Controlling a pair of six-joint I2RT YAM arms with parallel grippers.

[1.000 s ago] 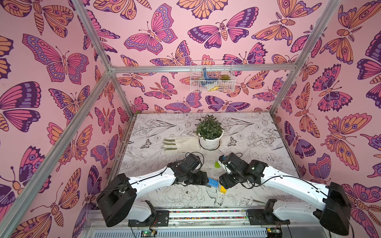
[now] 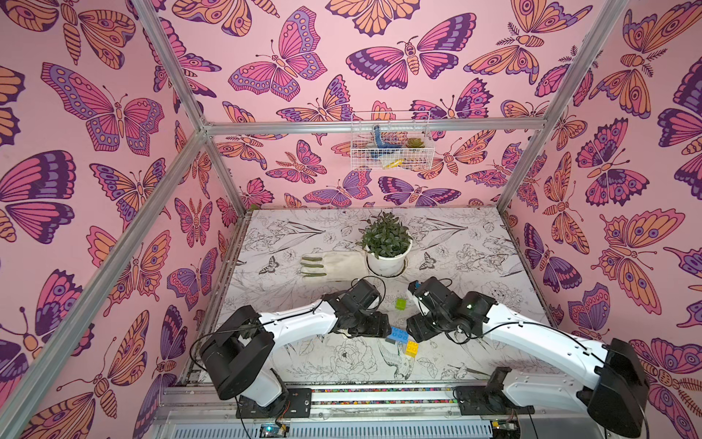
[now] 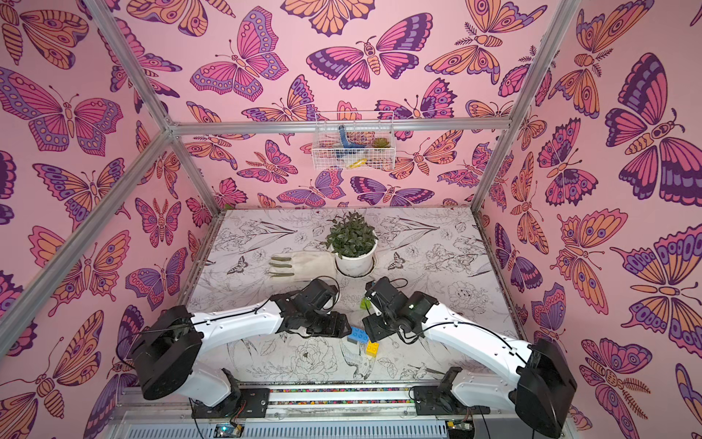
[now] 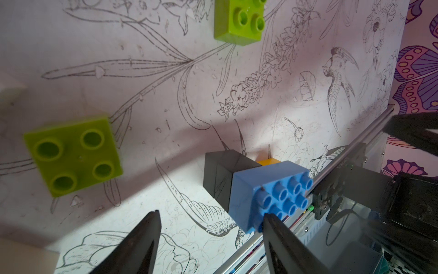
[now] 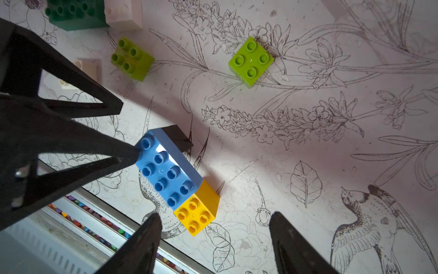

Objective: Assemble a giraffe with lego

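A blue eight-stud brick point(image 5: 164, 169) lies on the table beside a yellow brick point(image 5: 196, 214), partly over a dark brick point(image 4: 216, 175); whether they are joined I cannot tell. My left gripper is open just above them, one fingertip close to the blue brick. My right gripper is open above the bricks, nothing between its fingers. Green four-stud bricks point(image 4: 73, 155) point(image 5: 251, 61) lie farther back, apart from that group.
A dark green brick point(image 5: 75, 16) and white bricks point(image 5: 123, 13) lie nearby. A potted plant point(image 2: 387, 252) and a glove point(image 2: 332, 267) occupy the back of the table.
My left arm has moved slightly right and up toward the back. The right gripper has moved slightly toward the back and right. The blue brick appears shifted a little.
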